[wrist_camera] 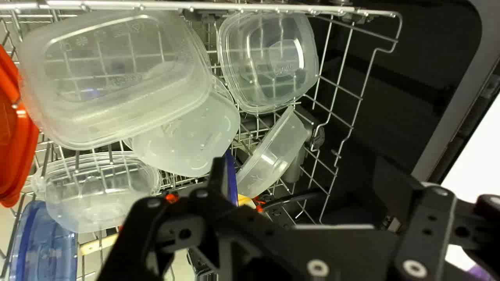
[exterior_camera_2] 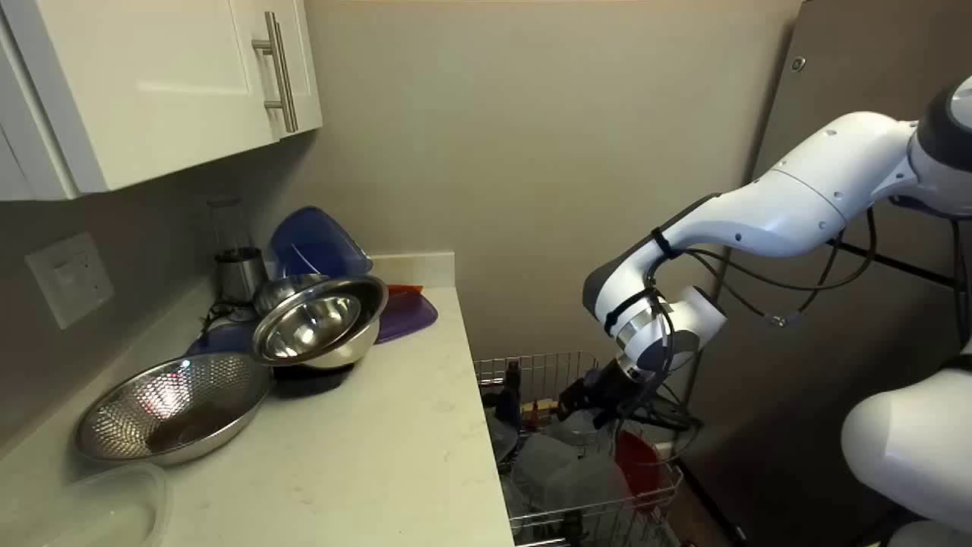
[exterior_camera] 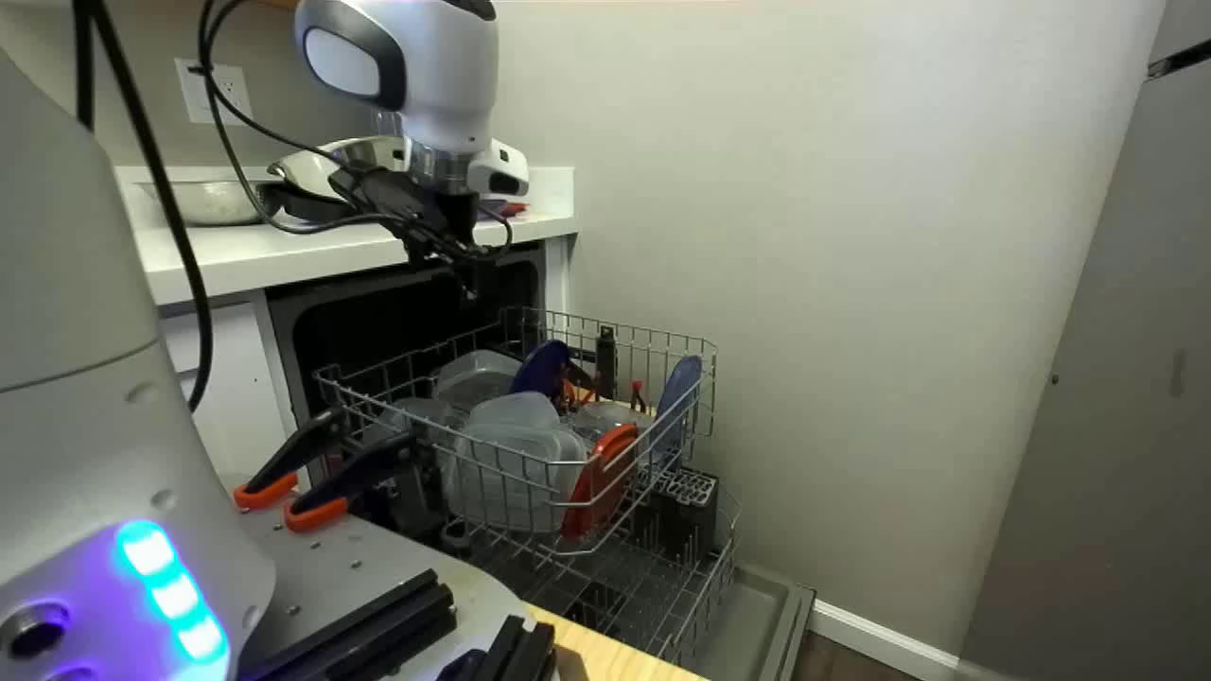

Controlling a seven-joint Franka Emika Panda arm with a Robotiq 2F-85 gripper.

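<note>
My gripper hangs above the dishwasher's upper rack (exterior_camera: 513, 467), pointing down. In the wrist view its two black fingers stand wide apart, with nothing held between them. Below lie several clear plastic containers: a large one (wrist_camera: 117, 112), a squarish one (wrist_camera: 267, 61) and a small tilted one (wrist_camera: 272, 157). A dark blue lid (wrist_camera: 231, 175) shows edge-on beside the left fingertip; whether they touch cannot be told. An orange-red lid (exterior_camera: 599, 482) leans at the rack's near side, and a lighter blue lid (exterior_camera: 678, 397) stands at its right end.
On the counter (exterior_camera_2: 410, 437) sit a steel colander (exterior_camera_2: 173, 410), stacked steel bowls (exterior_camera_2: 319, 324), a blue container (exterior_camera_2: 319, 241) and a purple lid (exterior_camera_2: 405, 314). The counter's front left part holds a clear plastic container. A wall cabinet (exterior_camera_2: 164, 82) overhangs it. Cables loop along the arm.
</note>
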